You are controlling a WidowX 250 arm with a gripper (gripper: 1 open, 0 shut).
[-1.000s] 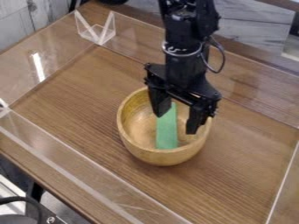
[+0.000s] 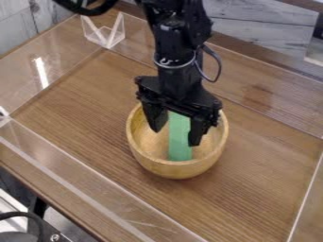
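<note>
A wooden bowl (image 2: 149, 151) sits on the wooden table, holding a green oblong object (image 2: 179, 142) that lies upright along the bowl's length. My black gripper (image 2: 175, 121) is over the bowl, its two fingers spread open on either side of the green object's upper part. Whether they touch it I cannot tell.
The wooden table (image 2: 76, 113) is mostly clear around the bowl. A clear plastic container (image 2: 104, 26) stands at the back left, and a black cable lies at the lower left edge.
The gripper has shifted left and turned slightly, its fingers now more evenly either side of the green object. The bowl looks nearly unchanged.
</note>
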